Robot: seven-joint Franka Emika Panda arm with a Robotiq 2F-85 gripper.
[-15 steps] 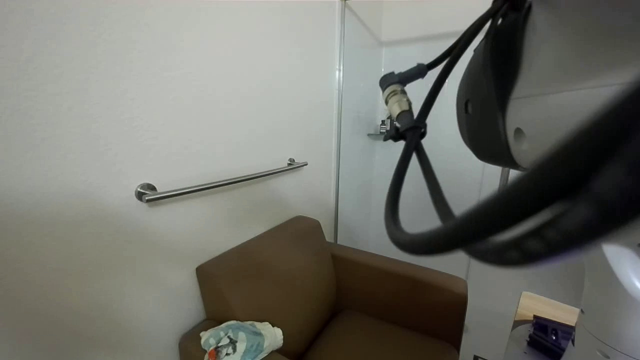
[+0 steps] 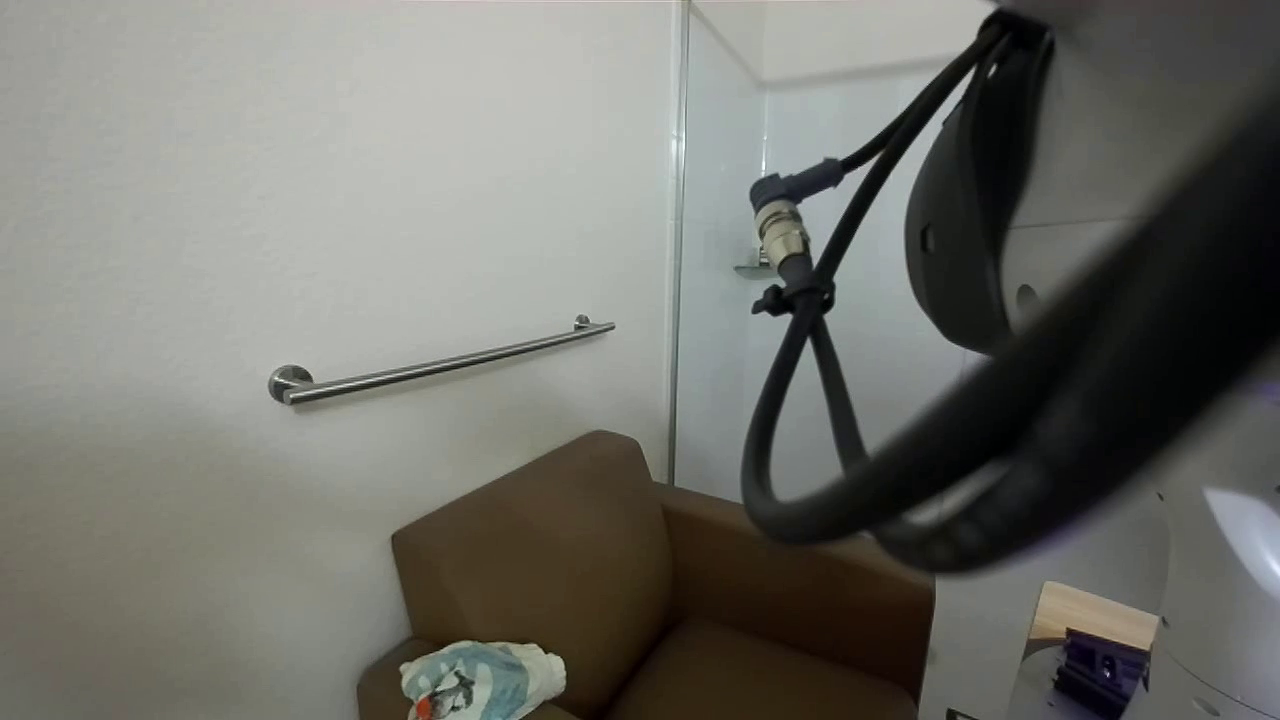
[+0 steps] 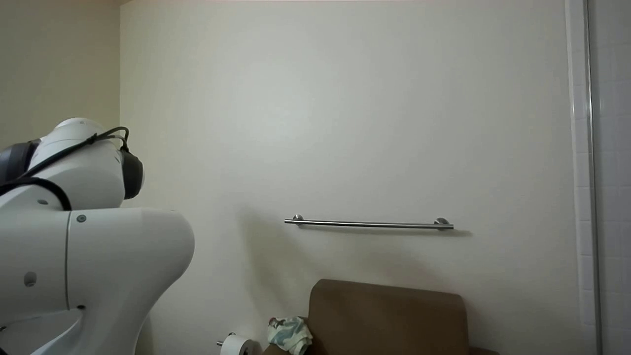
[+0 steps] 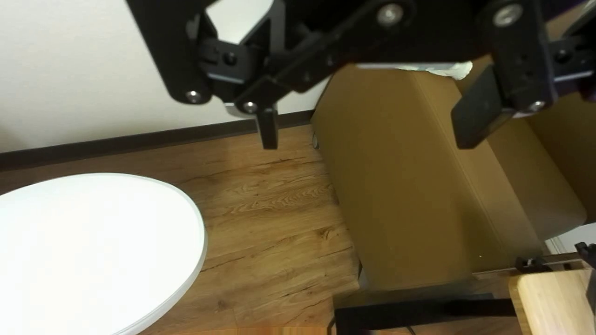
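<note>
In the wrist view my gripper is open. Its two dark fingers stand wide apart, with empty space between them and the brown armchair and wood floor below. A crumpled cloth (image 2: 482, 682), white and blue with a printed figure, lies on the arm of the brown armchair (image 2: 540, 540). It shows too beside the chair's back as a patterned cloth (image 3: 290, 335), and only a pale edge of the cloth (image 4: 459, 70) appears behind the gripper. A steel towel bar (image 3: 369, 224) is fixed to the wall above the chair, bare. Neither exterior view shows the gripper.
A round white table (image 4: 106, 251) stands on the floor left of the chair. A toilet paper roll (image 3: 235, 345) hangs low on the wall. Dark cables (image 2: 828, 516) loop from the arm. A wooden board (image 4: 553, 301) lies at the lower right.
In exterior view 1 the arm's upper part and its cable loop have shifted down and slightly left. The cloth, armchair and towel bar have stayed put.
</note>
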